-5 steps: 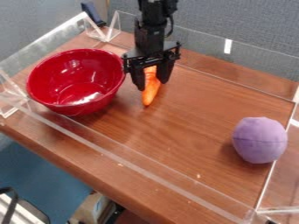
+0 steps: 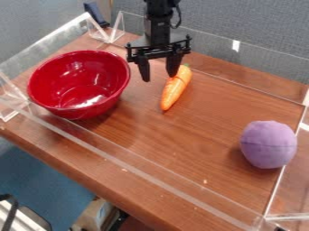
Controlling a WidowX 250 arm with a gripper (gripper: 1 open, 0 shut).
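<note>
My black gripper (image 2: 158, 63) hangs at the back centre of the wooden table, its two fingers spread open with nothing seen between them. Just to the right and in front of it, an orange carrot (image 2: 176, 88) lies on the table, slanting from back right to front left. At the left sits a large red bowl (image 2: 78, 85), left of the gripper.
A purple ball (image 2: 268, 144) sits at the right. Clear plastic walls border the table (image 2: 157, 162), whose middle and front are bare. A pale object (image 2: 92, 213) is below the front left edge.
The carrot has shifted right and a little forward. My gripper has moved slightly up, and it is no longer over the carrot's middle.
</note>
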